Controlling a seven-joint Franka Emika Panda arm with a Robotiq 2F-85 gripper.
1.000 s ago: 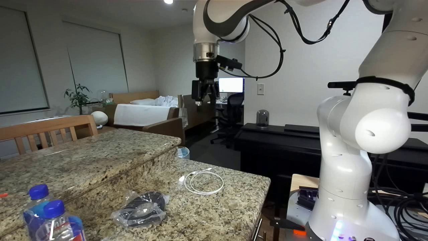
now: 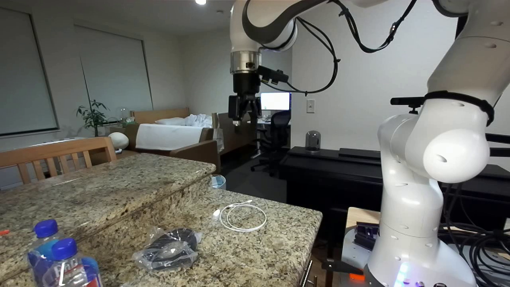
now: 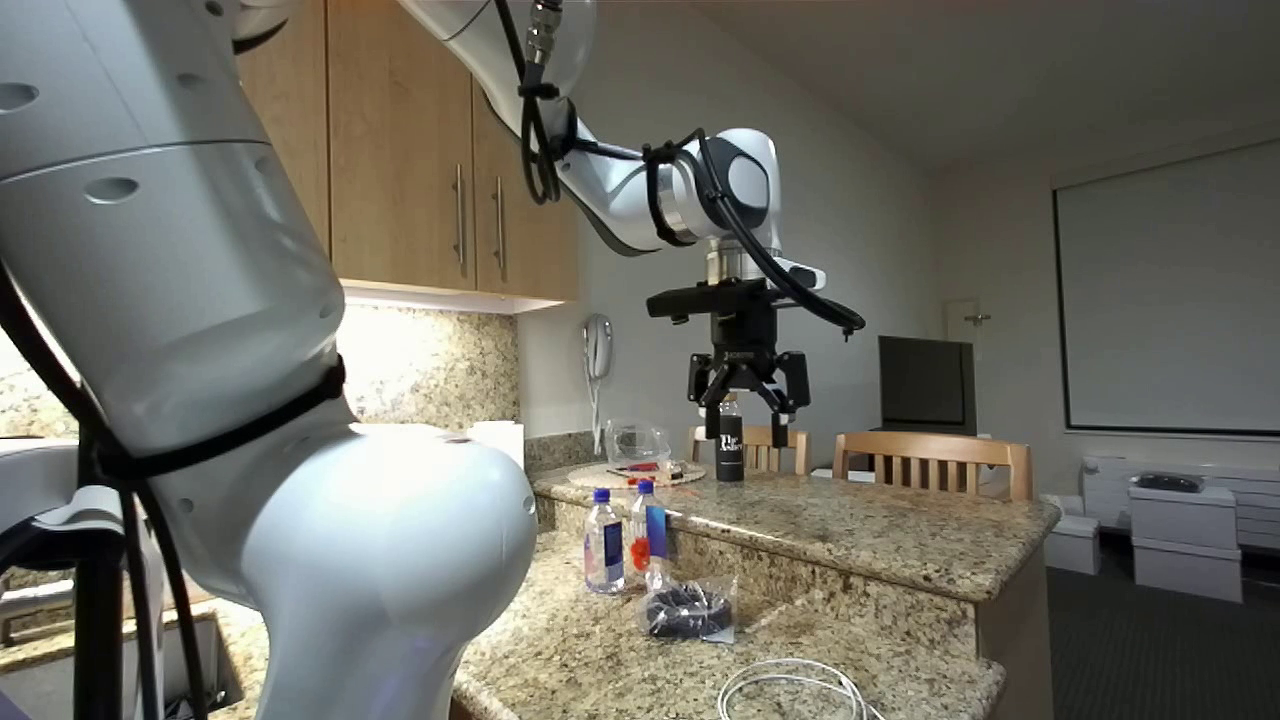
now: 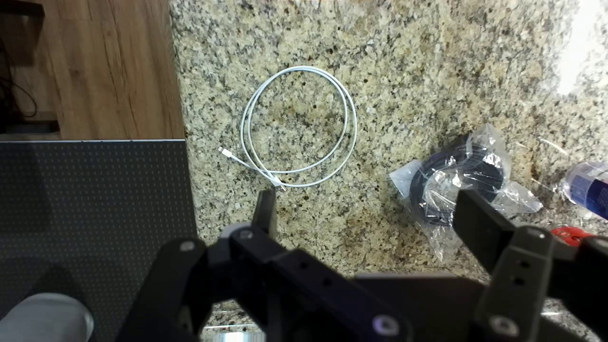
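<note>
High above the lower granite counter, my gripper [image 3: 753,434] hangs pointing down, its fingers spread wide apart with nothing between them. In the wrist view its two fingertips frame bare counter. A white cable [image 4: 354,128] lies on the counter in a loose round coil, its plug end sticking out to one side; exterior view 1 shows the same cable [image 2: 246,230] near the counter's end. Beside it rests a black coiled cable [image 4: 422,191] in a clear plastic bag, also seen as a bagged coil [image 3: 686,610] below the raised ledge. My gripper touches neither.
Two blue-capped bottles [image 2: 64,248] [image 3: 603,546] stand past the bag. A raised granite ledge [image 3: 840,522] runs along the counter, with a dark bottle [image 3: 729,450] on it. The counter drops off by the white cable. Open counter surrounds both coils.
</note>
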